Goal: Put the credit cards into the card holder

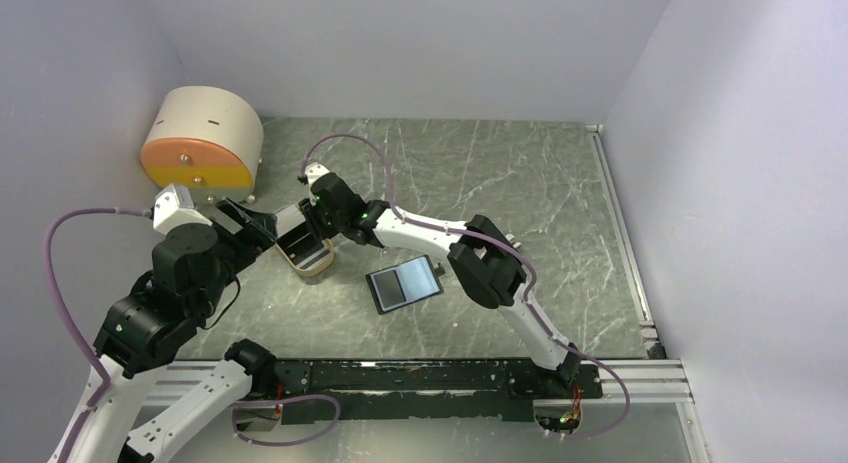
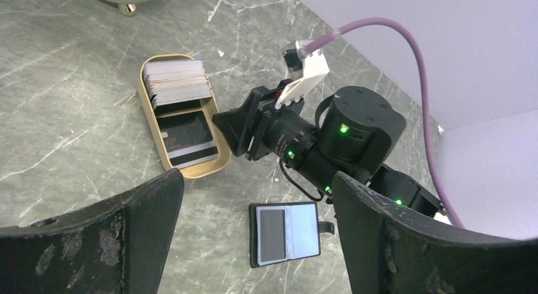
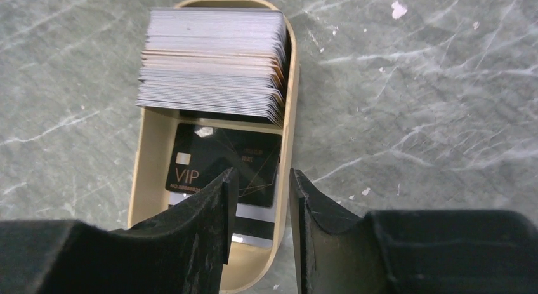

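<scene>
A beige box (image 3: 144,160) holds a stack of card edges (image 3: 209,59) in its upper compartment and a black VIP card (image 3: 222,154) in its lower one. My right gripper is over the box's right rim, fingers part open with a narrow gap. The open card holder (image 1: 403,284), with a dark panel and a light one, lies front right of the box, also in the left wrist view (image 2: 284,233). My left gripper is open and empty, above and left of the box.
A striped drawer cabinet (image 1: 200,148) stands at the back left. The marble table (image 1: 500,173) is clear at the back and right. Walls bound it on the sides and back.
</scene>
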